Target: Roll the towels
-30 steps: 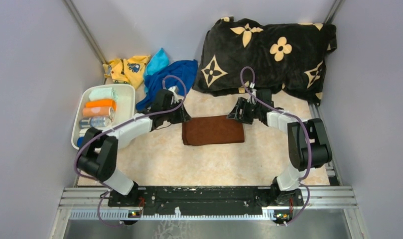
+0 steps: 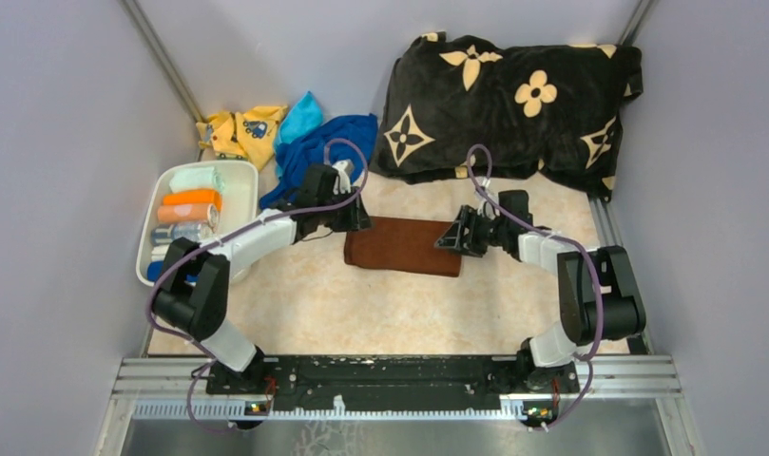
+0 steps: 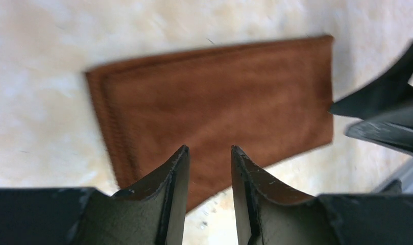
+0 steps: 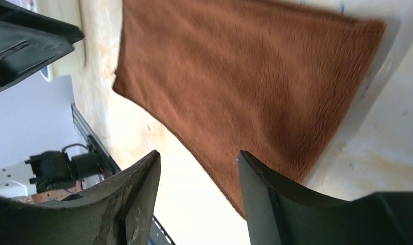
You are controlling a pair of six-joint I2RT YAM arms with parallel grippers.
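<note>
A brown towel (image 2: 404, 244), folded into a flat rectangle, lies in the middle of the table. At its left end in the top view stands my left gripper (image 2: 362, 225); in the left wrist view the left gripper is part open above the towel, nothing between its fingers. Over the right end is my right gripper (image 2: 449, 244), and the right wrist view shows the right gripper open with an empty gap. A folded layer edge (image 3: 110, 120) runs along one short side of the towel.
A white bin (image 2: 238, 190) at the left holds several rolled towels. Behind lie a yellow cloth (image 2: 257, 133), a blue towel (image 2: 347, 138) and a black patterned blanket (image 2: 504, 104). Table (image 2: 399, 318) in front of the brown towel is free.
The towel has shifted and turned slightly.
</note>
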